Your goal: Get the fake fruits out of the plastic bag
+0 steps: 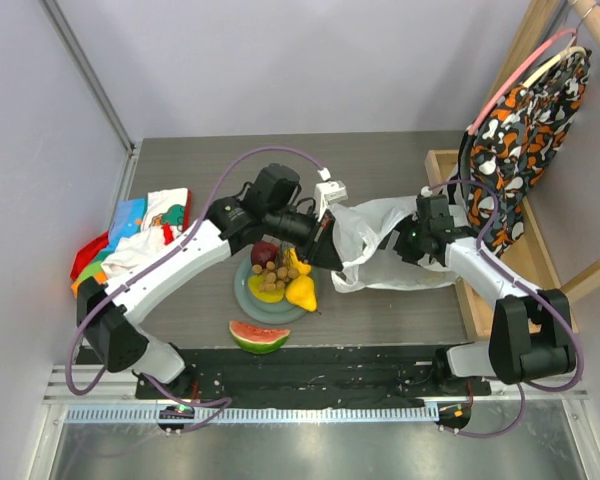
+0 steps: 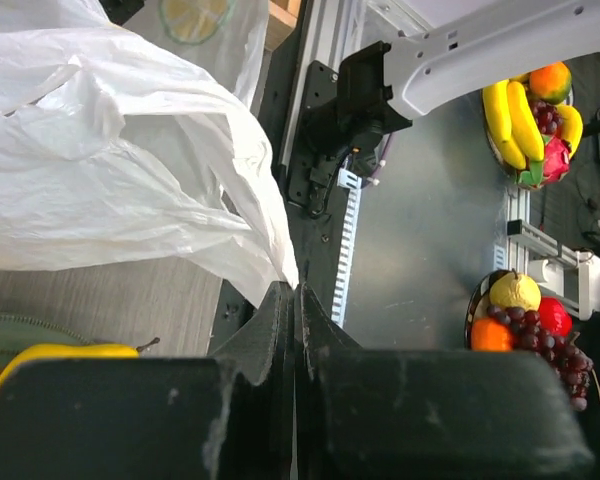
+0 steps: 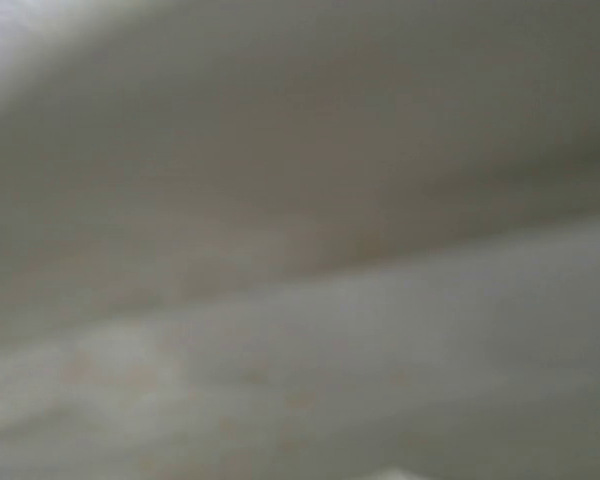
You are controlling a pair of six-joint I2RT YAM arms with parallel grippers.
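Note:
The white plastic bag (image 1: 405, 275) stretches between my two grippers in the top view. My left gripper is shut on a thin edge of the bag. My right gripper (image 1: 400, 243) is open at the bag's right part, its dark fingers spread. Blurred pale plastic fills the right wrist view. A round lemon-like slice (image 2: 195, 15) shows through the bag in the left wrist view. On the green plate (image 1: 243, 295) lie a red apple (image 1: 264, 252), grapes (image 1: 273, 273), a yellow pear (image 1: 301, 293) and other yellow fruit. In front lies a watermelon slice (image 1: 259, 336).
Colourful cloths (image 1: 140, 235) are piled at the left. On the right stand a wooden tray (image 1: 535, 255) and a hanging patterned garment (image 1: 520, 140), close to the right arm. The table's back middle is bare.

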